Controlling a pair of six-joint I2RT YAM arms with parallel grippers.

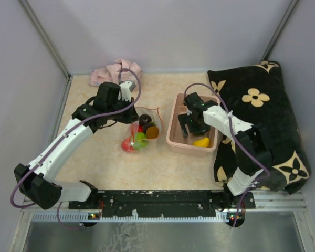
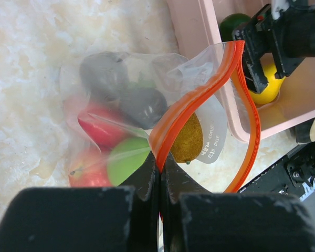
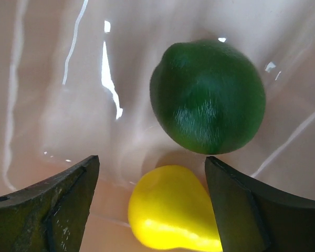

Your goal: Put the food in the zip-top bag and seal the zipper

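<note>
A clear zip bag with orange zipper holds several fruits and vegetables on the table. My left gripper is shut on the bag's edge, holding it upright and open. My right gripper is open inside the pink bin, above a dark green vegetable and a yellow one, with nothing between its fingers.
A black cushion with flower patterns lies right of the bin. A pink cloth lies at the back left. The table left of the bag and in front of it is clear.
</note>
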